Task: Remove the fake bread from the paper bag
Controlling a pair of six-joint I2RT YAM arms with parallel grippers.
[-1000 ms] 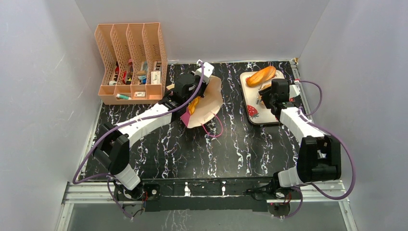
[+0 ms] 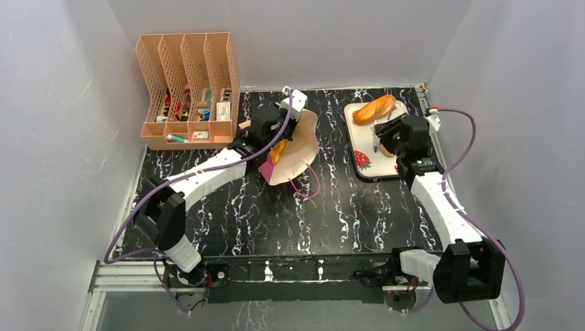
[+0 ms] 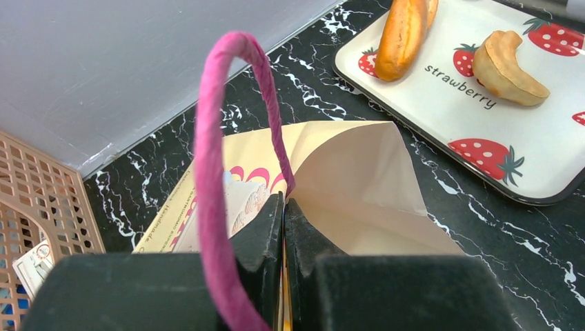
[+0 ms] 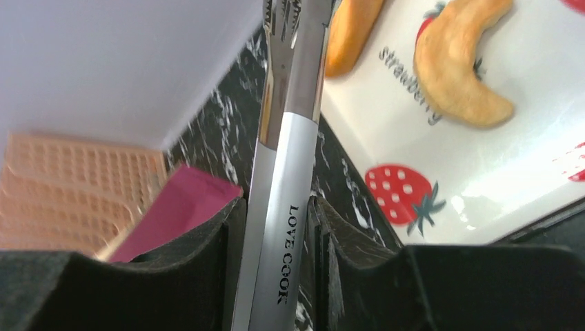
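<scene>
The paper bag (image 2: 300,148) lies open on the marble table, yellow fake bread (image 2: 277,150) partly visible inside. My left gripper is shut at the bag's rim with the pink handle (image 3: 214,158) rising from it; whether the handle is pinched is unclear. My right gripper is shut on metal tongs (image 4: 288,158) above the strawberry tray (image 4: 483,186). On that tray (image 3: 455,110) lie an orange bread loaf (image 3: 400,38) and a curved tan piece (image 3: 514,76).
A peach slotted organizer (image 2: 186,58) with small items stands at back left, close to the bag. Walls bound the table on the back and sides. The front middle is bare.
The right arm has moved right and slightly toward the front over the tray, bringing the tongs along. The left arm and bag look unchanged.
</scene>
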